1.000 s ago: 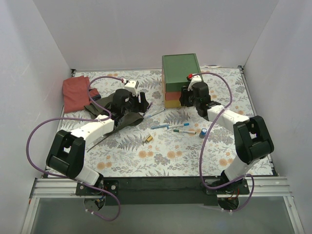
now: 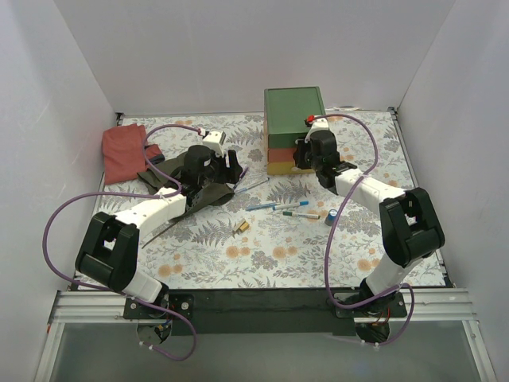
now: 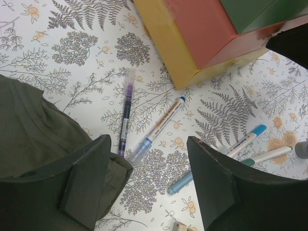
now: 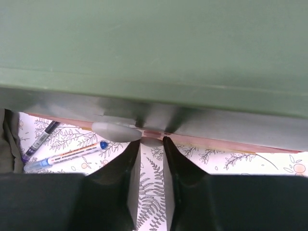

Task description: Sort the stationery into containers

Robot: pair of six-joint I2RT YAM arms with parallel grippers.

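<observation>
My left gripper is open and empty above the table. Below it in the left wrist view lie a purple pen (image 3: 126, 113), a blue-tipped marker (image 3: 162, 121), another blue-capped marker (image 3: 244, 141) and a green-tipped marker (image 3: 270, 154). A stacked box has a green top (image 2: 294, 107), a red middle (image 3: 204, 33) and a yellow base (image 3: 180, 62). My right gripper is at the front of the green part, its fingertips close together just right of a small grey knob (image 4: 152, 142). Whether they grip it is unclear.
A red cloth (image 2: 127, 151) and a dark green cloth (image 2: 208, 193) cover the left side. A blue-topped cup (image 2: 332, 216) stands to the right, and a small yellowish object (image 2: 241, 227) lies near the middle. The front of the table is mostly clear.
My right gripper has shifted slightly toward the box front. The left arm and the pens have not visibly moved.
</observation>
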